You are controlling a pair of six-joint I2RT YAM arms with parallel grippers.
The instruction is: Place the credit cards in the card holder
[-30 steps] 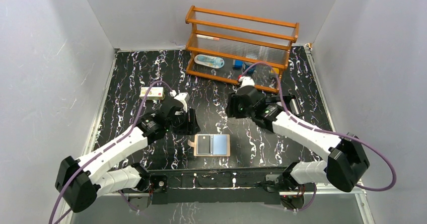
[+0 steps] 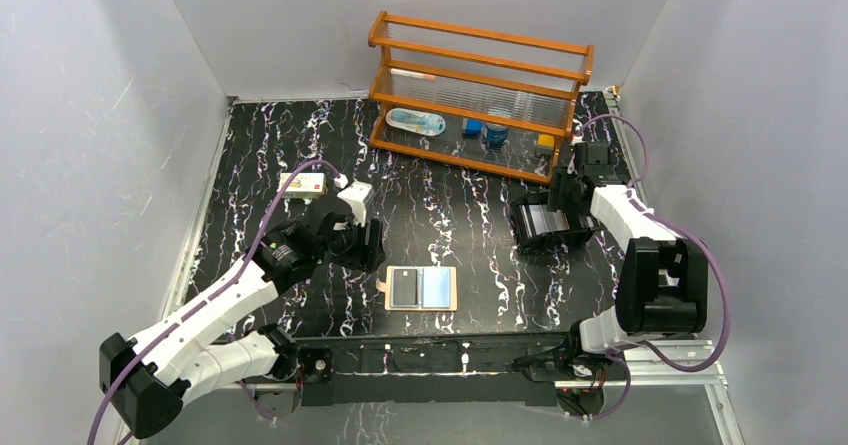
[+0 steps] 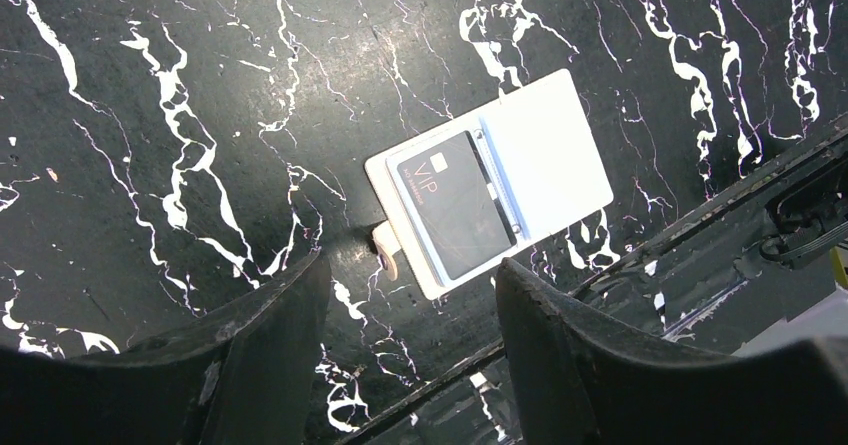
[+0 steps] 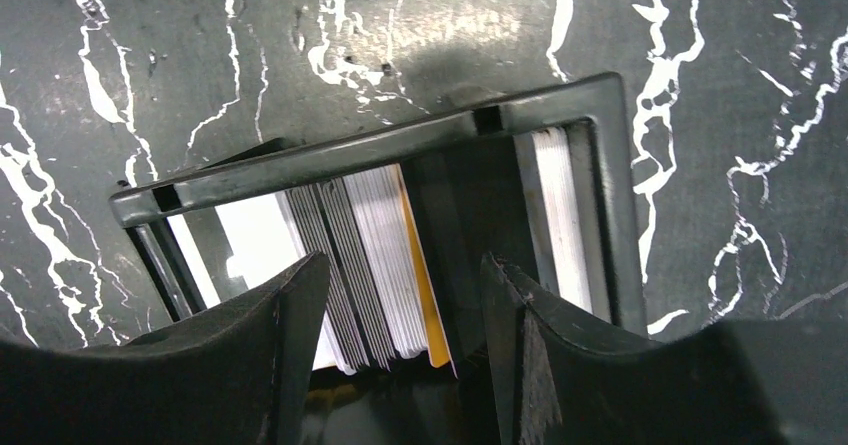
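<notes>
An unfolded card holder (image 3: 560,155) lies flat at the front middle of the table, its strap toward the left. A dark card marked VIP (image 3: 455,205) sits in its left half; the right half (image 2: 437,287) shows a pale, empty-looking surface. Behind and left of it, above the table, my left gripper stands open and empty. On the right, a black box (image 4: 380,147) holds upright cards, with a white stack (image 4: 388,255), an orange card (image 4: 425,275) and dark ones. Above the box my right gripper is open, its fingers spread over the cards with nothing visibly held.
A wooden rack (image 2: 480,42) stands at the back, with a bottle (image 2: 415,122) and small containers on it. A small cream box (image 2: 303,185) lies behind the left arm. The table between the card holder and the black box is clear.
My right gripper has swung rightward from the table's middle to above the black box. The left arm has shifted only slightly left; the card holder has stayed put.
</notes>
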